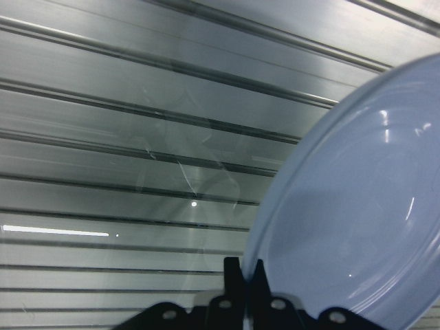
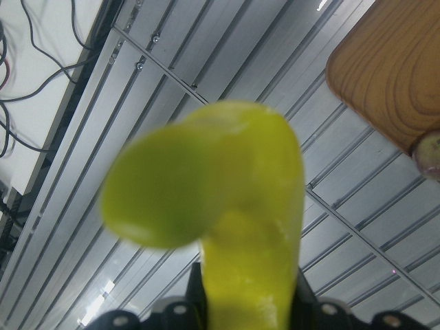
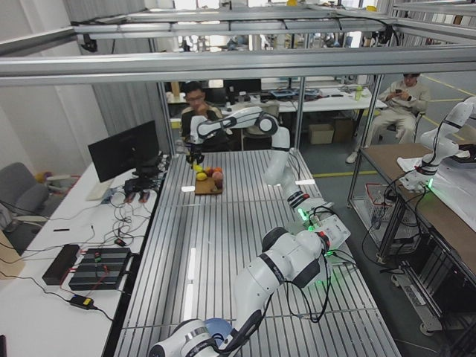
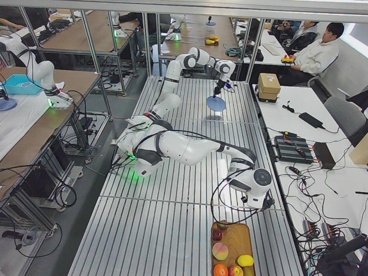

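In the left wrist view, my left gripper is shut on the rim of a blue plate point(image 1: 344, 206), also seen under that arm in the camera right view point(image 4: 216, 103). My right gripper is shut on a yellow banana point(image 2: 254, 206), which is blurred and fills much of the right wrist view. In the camera left view that banana is held up above a wooden board point(image 3: 208, 190). On the board in the camera right view are a lemon point(image 4: 245, 260), an orange point(image 4: 221, 269), a peach point(image 4: 220, 251) and other fruit.
The slatted metal table point(image 4: 144, 236) is largely clear between the plate and the board. A white desk point(image 3: 44, 312) with cables, a monitor point(image 3: 123, 152) and black boxes runs along one side. A person point(image 3: 195, 100) sits beyond the board's end.
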